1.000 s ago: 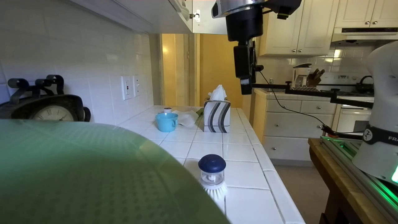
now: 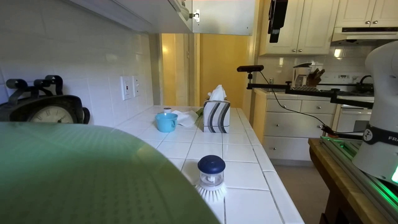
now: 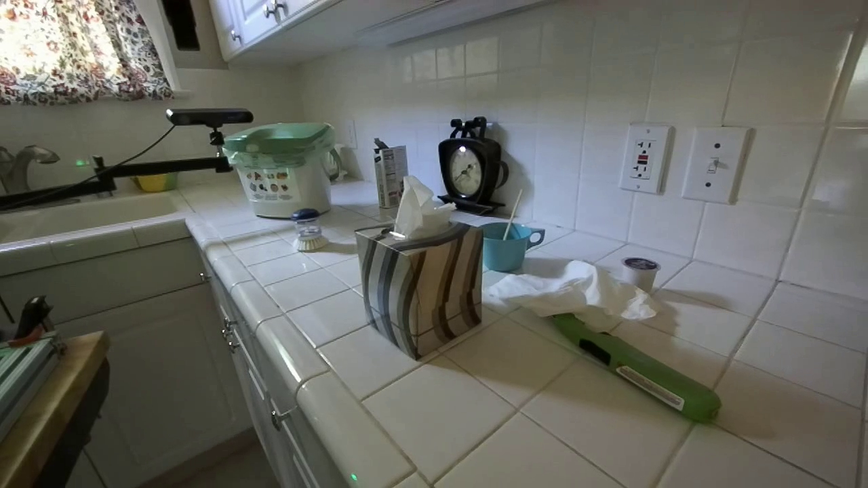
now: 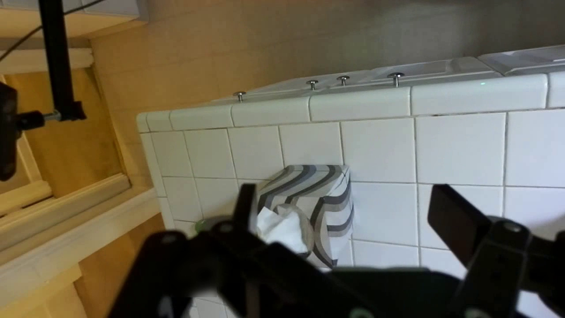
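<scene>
High above the counter, my gripper is open, its dark fingers [image 4: 450, 225] wide apart with nothing held. Exterior view 1 shows only its lower part [image 2: 277, 20] at the top edge. Well below stands a striped tissue box [image 3: 419, 289], a white tissue poking from its top; in the wrist view the box [image 4: 334, 220] appears nearer the left finger. A light blue cup [image 3: 504, 248] with a thin stick in it sits beside the box. A crumpled tissue [image 3: 569, 289] lies partly over one end of a green handheld tool [image 3: 651, 378].
A blue-topped dish brush [image 2: 211, 170], a black clock scale [image 3: 469, 171], a green-lidded bin [image 3: 285, 183] and a small pod [image 3: 640, 272] stand on the counter. A camera on a boom [image 2: 250, 68] juts in below the gripper. Bare tiles [image 4: 461, 151] line the front edge.
In exterior view 1 my gripper has moved up and to the right, largely leaving the frame. The box, cup and brush appear unmoved.
</scene>
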